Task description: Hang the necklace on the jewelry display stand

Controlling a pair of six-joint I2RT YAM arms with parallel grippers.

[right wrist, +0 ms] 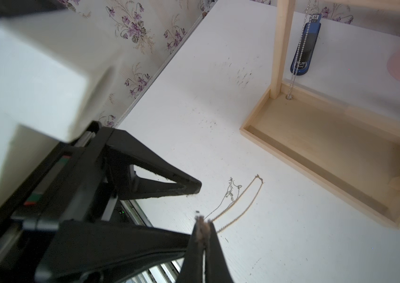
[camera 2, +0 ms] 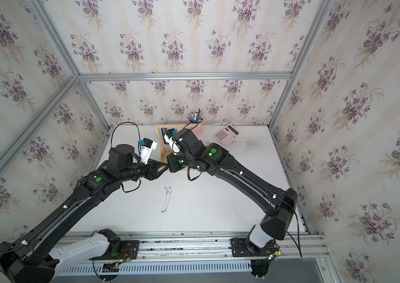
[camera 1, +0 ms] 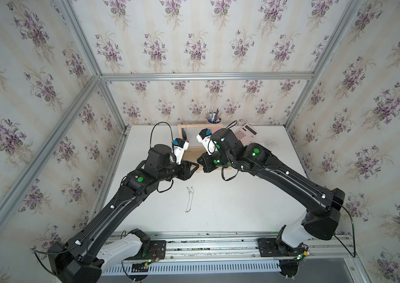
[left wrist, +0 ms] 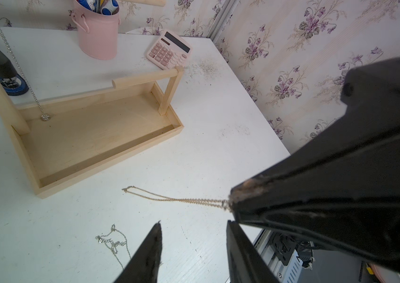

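A gold chain necklace (left wrist: 153, 195) hangs from the tips of my right gripper, which is shut on it at the centre of the workspace. My left gripper faces it closely, fingers apart with nothing seen between them. A thin silver necklace (left wrist: 112, 241) lies on the table below. The wooden display stand (left wrist: 101, 162) stands behind, with a tray and posts with crossbar; another silver chain (right wrist: 291, 85) hangs from it.
A pink pen bucket (left wrist: 96, 40), a pink calculator (left wrist: 167, 52) and a blue-black object (right wrist: 310, 44) are behind the stand. The table (camera 1: 247, 198) is clear at front right.
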